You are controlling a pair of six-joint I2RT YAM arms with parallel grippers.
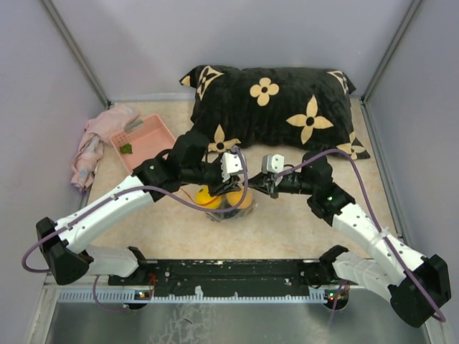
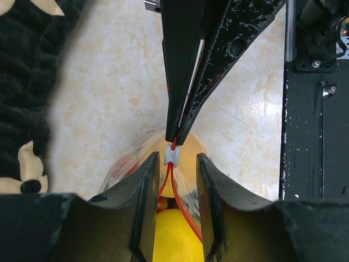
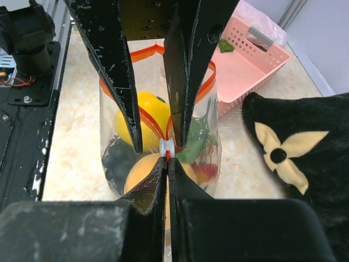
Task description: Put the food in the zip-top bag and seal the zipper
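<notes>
The zip bag [image 1: 231,208] stands at table centre with food inside: a yellow pepper [image 3: 142,103], an orange round item [image 3: 142,173], greens and small red pieces. A white slider [image 2: 171,155] sits on its orange-red zipper track. My right gripper is shut at the slider, on the thin track end as far as shows. My left gripper stands open just short of the slider, its fingers either side of the track in the left wrist view.
A pink basket [image 1: 145,143] with a green leaf inside and a pink cloth [image 1: 93,147] lie at left. A dark flowered cushion [image 1: 272,107] fills the back. The front and right of the table are clear.
</notes>
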